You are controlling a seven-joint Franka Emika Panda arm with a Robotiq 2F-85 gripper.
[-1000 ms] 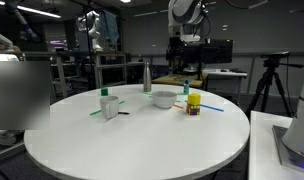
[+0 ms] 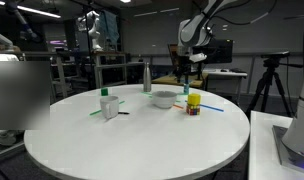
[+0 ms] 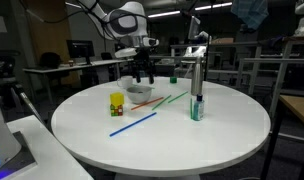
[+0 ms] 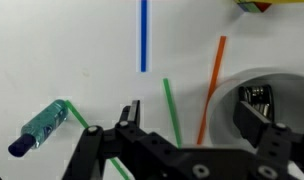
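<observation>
My gripper is open, its two dark fingers apart with nothing between them. In exterior view 2 it hangs above the table, over the area of the white bowl [image 3: 140, 97]. Below the right finger in the wrist view, the bowl's rim [image 4: 224, 95] shows, with a small dark object [image 4: 259, 98] inside. An orange stick [image 4: 213, 80] passes beside the bowl. Two green sticks lie to its left, one of them the short green stick [image 4: 172, 110] between the fingers' lines of sight. A blue stick [image 4: 144, 36] lies farther up.
A yellow block [image 2: 194, 103] stands near the bowl. Around it are a white mug [image 2: 109, 107], a tall grey bottle [image 3: 198, 80] and a small teal bottle [image 3: 197, 108]. The round white table [image 2: 142, 145] is clear on its near side in exterior view 1.
The arm has come down toward the table since about a second ago. The objects on the table have stayed put.
</observation>
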